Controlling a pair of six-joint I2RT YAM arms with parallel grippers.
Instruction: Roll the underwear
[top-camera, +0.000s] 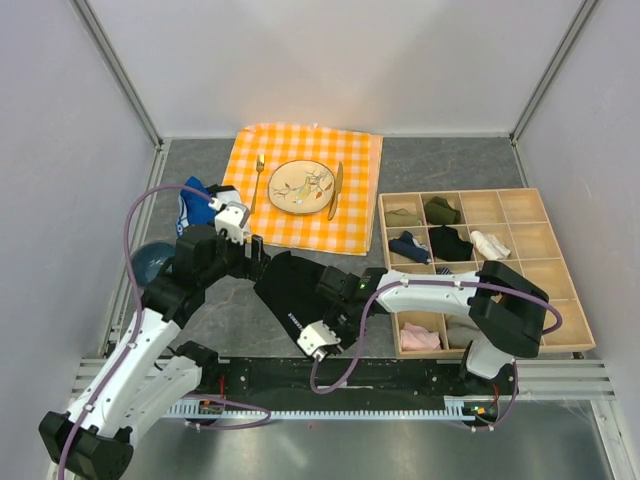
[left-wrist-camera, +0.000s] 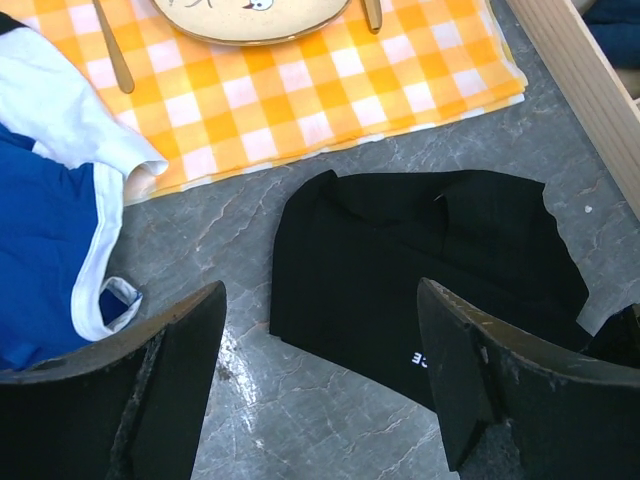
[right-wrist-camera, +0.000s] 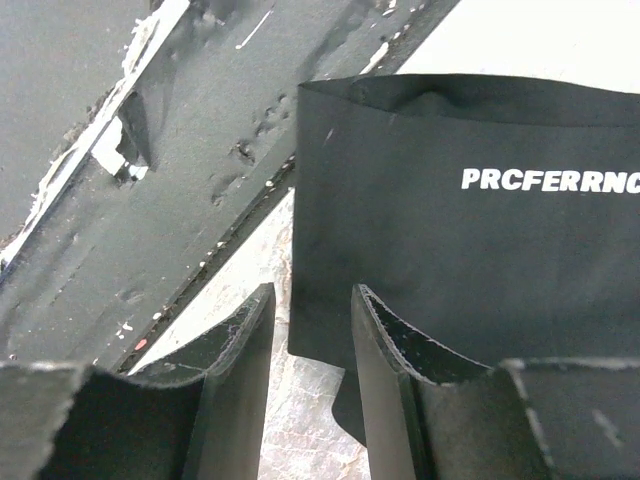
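Observation:
Black underwear (top-camera: 288, 290) lies flat on the grey table, white lettering on its waistband (right-wrist-camera: 520, 250). My left gripper hangs open above its upper left side, near a blue-and-white garment (left-wrist-camera: 40, 250). My right gripper is low at the garment's lower end by the front edge, fingers apart, just beside the waistband corner; whether they touch the cloth I cannot tell.
A wooden compartment box (top-camera: 530, 240) with folded clothes fills the right. An orange checked cloth (top-camera: 250, 230) with plate (top-camera: 300, 195) and cutlery lies at the back. A blue bowl (top-camera: 148, 262) is at the left.

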